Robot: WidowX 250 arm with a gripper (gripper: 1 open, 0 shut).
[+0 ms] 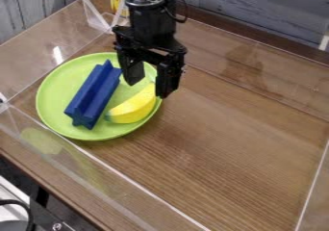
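Note:
My black gripper (148, 64) is open above the back right of a green plate (54, 98), its fingers pointing down. On the plate lie a long blue bar (90, 95), standing at a slant on the left, and a yellow banana-like object (133, 107) just below the gripper on the right. Whether the fingers touch either object cannot be told.
The wooden table (232, 148) is clear to the right and front. A pale wall (264, 13) runs along the back, and a small yellow item (117, 0) is partly visible behind the arm. A black cable is at the lower left.

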